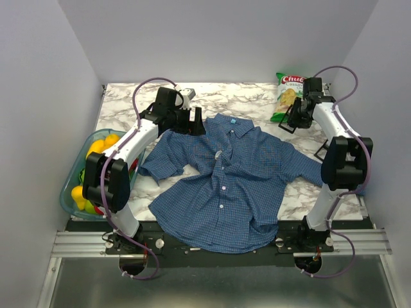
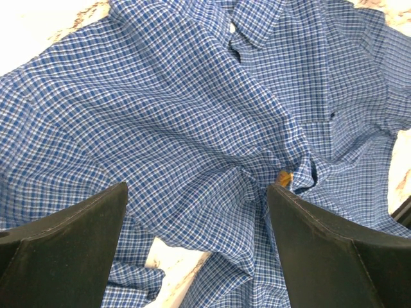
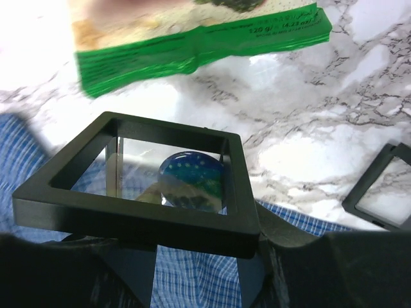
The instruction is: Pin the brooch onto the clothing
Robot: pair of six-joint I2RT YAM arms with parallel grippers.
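A blue checked shirt (image 1: 225, 192) lies spread on the marble table, filling most of the left wrist view. My left gripper (image 1: 196, 122) hangs over its upper left part, open and empty (image 2: 196, 256). In the right wrist view my right gripper is at a black square frame (image 3: 135, 221) with clear film, holding a rounded blue-green brooch (image 3: 191, 179). The frame appears raised between or just above the fingers; whether they grip it I cannot tell.
A green chip bag (image 1: 289, 95) lies at the back right. A second black frame (image 3: 369, 186) lies on the table near it. A bin of toy fruit (image 1: 83, 179) stands at the left. The back middle of the marble table (image 1: 231, 96) is clear.
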